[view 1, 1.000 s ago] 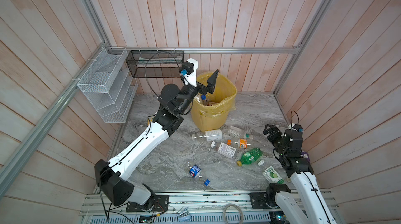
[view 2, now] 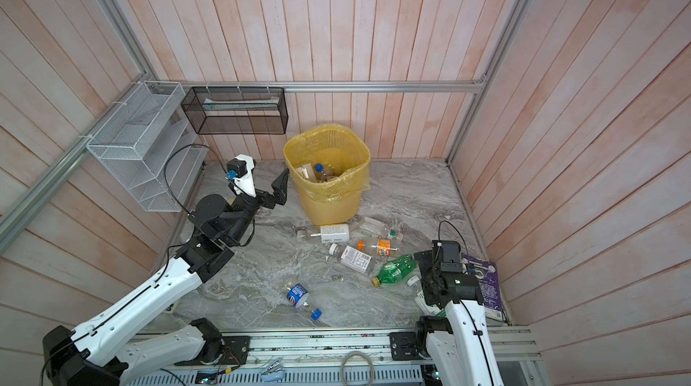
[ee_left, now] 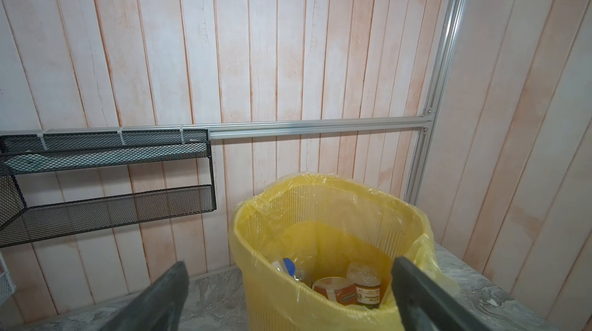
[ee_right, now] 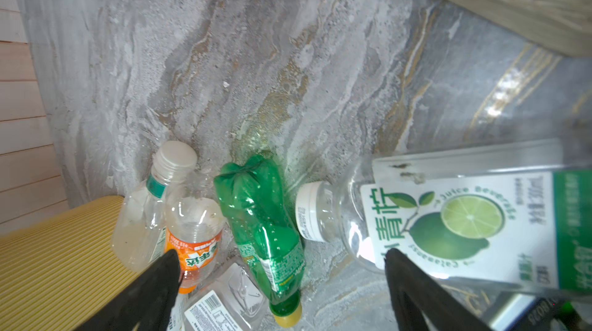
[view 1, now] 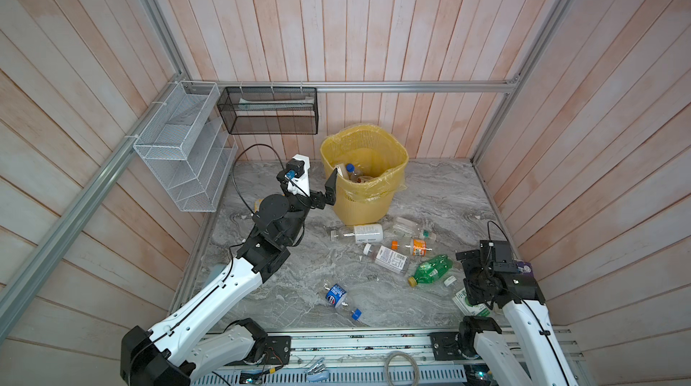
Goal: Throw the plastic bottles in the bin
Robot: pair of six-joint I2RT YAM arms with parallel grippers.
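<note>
A yellow bin (view 1: 363, 199) with a bag liner holds some bottles. My left gripper (view 1: 324, 188) is open at its left front; in the left wrist view its fingers frame the bin. On the floor lie a green bottle (view 1: 429, 268), Pepsi bottle (view 1: 335, 295), orange-label bottle (view 1: 417, 248), white-label bottle (view 1: 368, 233), clear bottle (view 1: 392, 259) and teal-ringed bottle (ee_right: 138, 226). My open right gripper hangs over the juice bottle (ee_right: 468, 213) with a green-and-white label and the green bottle, holding nothing.
A black wire basket (view 1: 267, 127) hangs on the back wall, white wire shelves (view 1: 176, 141) on the left wall. A purple printed item (view 2: 486, 292) lies at the right edge. Bare surface lies right of the bin and around the Pepsi bottle.
My left arm has drawn back from above the bin, down and to the left. My right gripper has lowered toward the front, over the juice bottle.
</note>
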